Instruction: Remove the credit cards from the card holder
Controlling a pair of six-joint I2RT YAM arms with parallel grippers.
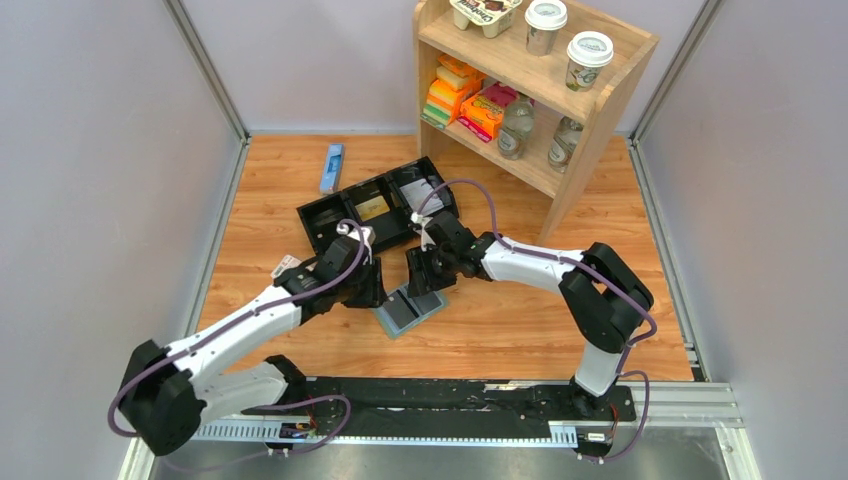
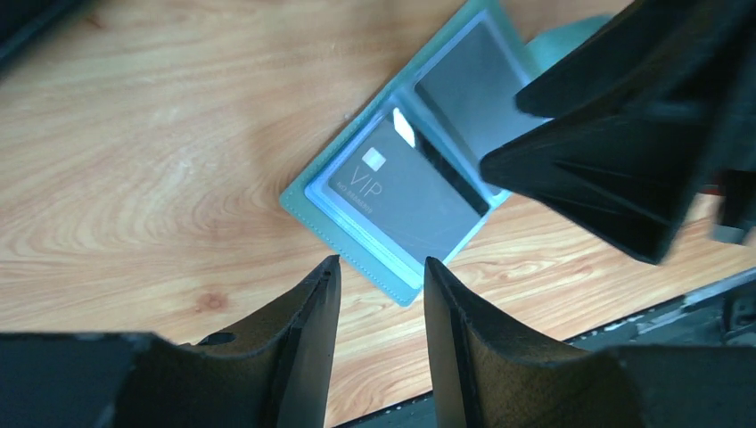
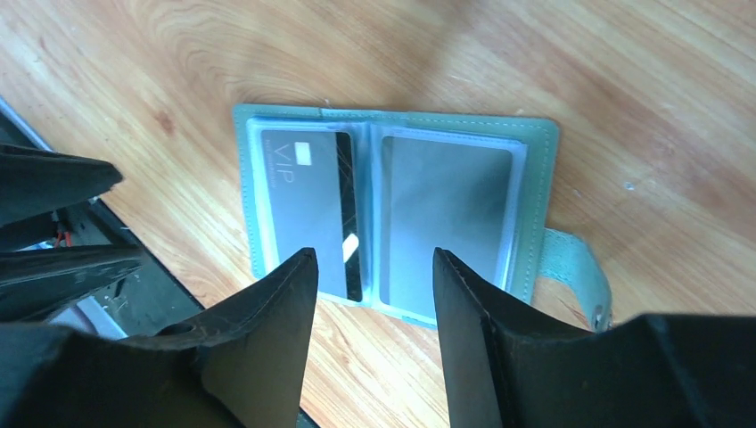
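Observation:
The teal card holder (image 1: 411, 311) lies spread flat on the wooden table, below both arms. In its left pocket sits a dark VIP card (image 2: 401, 192), whose chip and black stripe show through the clear plastic. Behind the other pocket (image 3: 446, 214) is a plain grey surface; whether it is a card cannot be told. My left gripper is partly open over the holder's edge on the VIP side, nothing between its fingers. Above the holder, my right gripper is partly open as well, its gap empty. The holder's strap (image 3: 578, 272) sticks out at one side.
Behind the arms lies a black compartment tray (image 1: 318, 215) with cards in it. A white card (image 1: 285, 266) rests left of it, and a blue box (image 1: 332, 168) stands behind. A wooden shelf (image 1: 590, 130) occupies the back right. Table to the right is clear.

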